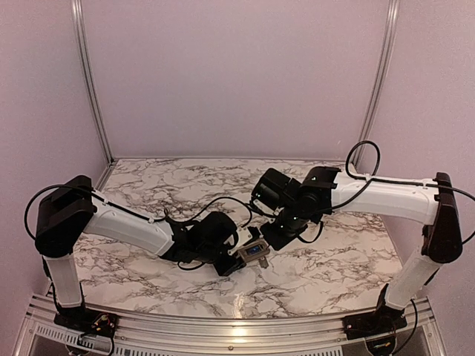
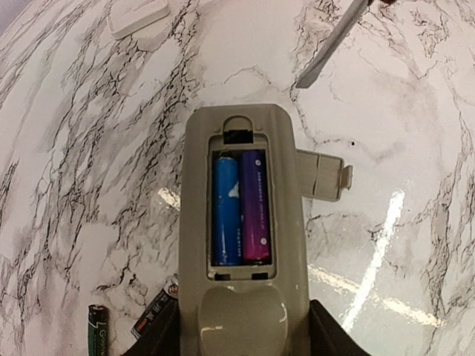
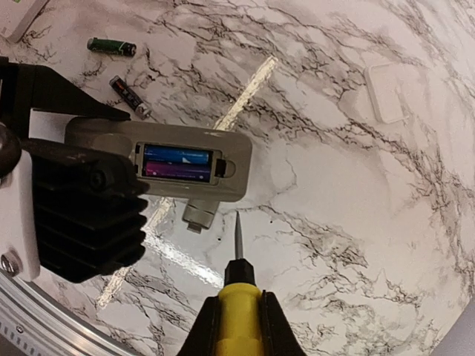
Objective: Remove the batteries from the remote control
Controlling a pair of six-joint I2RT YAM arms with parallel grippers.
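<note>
The grey-beige remote (image 2: 245, 311) is held by my left gripper, shut on its lower body. Its battery bay is open, with a blue battery (image 2: 226, 208) and a purple battery (image 2: 254, 208) lying inside; the cover (image 2: 319, 174) hangs out to one side. My right gripper is shut on a yellow-handled screwdriver (image 3: 239, 297), whose metal tip is beside the remote, near the open end of the bay, and appears apart from it.
On the marble table (image 1: 148, 289) lie a green battery (image 3: 110, 46) and a dark battery (image 3: 128, 95), plus a white case (image 3: 384, 93). The back of the table is clear.
</note>
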